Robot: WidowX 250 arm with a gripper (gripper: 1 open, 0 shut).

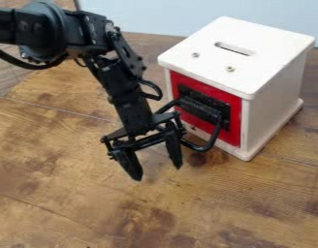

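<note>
A black robot arm reaches down from the upper left to my gripper (154, 163), which hangs low over the wooden table with its two fingers spread and nothing visible between them. Just right of it stands a white box (274, 116) with a slot and two screws on top and a red front panel (192, 86). A black fitting (211, 108) sits on that panel. A black curved bar or cable runs from there down toward the gripper; where it ends behind the gripper is unclear.
The wooden table (123, 218) is clear in front and at the left. A pale wall (148, 12) runs along the back, and lighter flooring shows at the far upper left.
</note>
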